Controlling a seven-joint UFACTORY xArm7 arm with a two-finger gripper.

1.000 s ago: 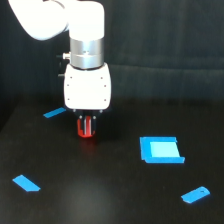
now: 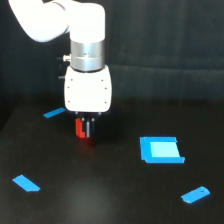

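The white arm reaches down from the top left in the camera view. Its gripper (image 2: 88, 130) points downward, low over the dark table. A small red object (image 2: 79, 128) shows at the left side of the dark fingers, close against them. Part of it is hidden behind them. Whether the fingers are closed on it cannot be told at this size.
On the table at right lies a pale square (image 2: 164, 149) edged with blue tape. Blue tape strips mark the left front (image 2: 26, 184), the right front (image 2: 195, 195) and the back left (image 2: 54, 113). The middle front is bare.
A second ago the red object showed in the middle between the fingers; now it shows mostly to their left. The fingers look turned, and the arm has otherwise barely moved.
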